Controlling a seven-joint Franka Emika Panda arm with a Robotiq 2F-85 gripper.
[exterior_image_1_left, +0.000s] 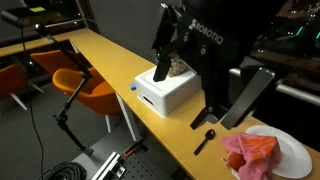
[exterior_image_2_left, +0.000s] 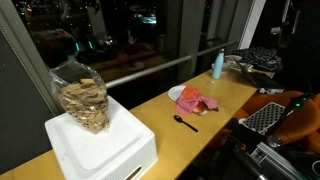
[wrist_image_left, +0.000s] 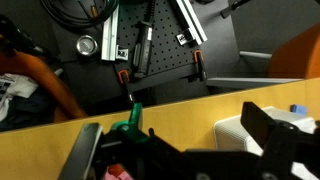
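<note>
My gripper looms large and black in exterior view 1, open, with nothing seen between its fingers. It is held above the table area, and its height over the things below is hard to judge. A pink cloth lies crumpled, partly over a white plate. Near it, a dark spoon rests on the bare wood. A white box stands farther along the table with a clear bag of brown pieces on top. In the wrist view, the white box shows at lower right, partly behind a finger.
A light blue bottle stands toward the table's far end, near dark clutter. Windows run along the back of the table. Orange chairs are on the floor side. Bare wood separates the box and spoon.
</note>
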